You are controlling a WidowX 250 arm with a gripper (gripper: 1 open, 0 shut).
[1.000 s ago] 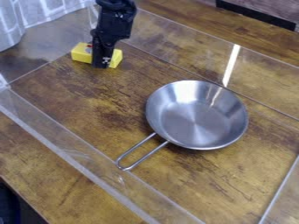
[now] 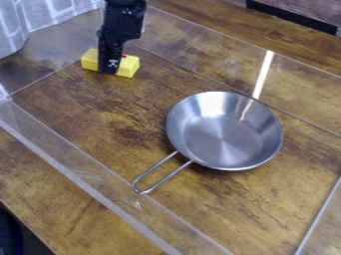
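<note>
A yellow sponge-like block [image 2: 127, 66] lies at the upper left of the wooden table. My black gripper [image 2: 112, 60] comes down from the top onto it, its tips at the block's middle. The gripper looks shut; whether it has any of the block between its fingers is hard to see. A steel pan [image 2: 224, 129] with a long wire handle sits at the center right.
A crumpled clear plastic or cloth [image 2: 27, 25] is at the top left. Clear strips run along the table's left and right edges. The wood between the block and the pan is free.
My gripper has shifted very slightly left over the yellow block. The pan has not moved.
</note>
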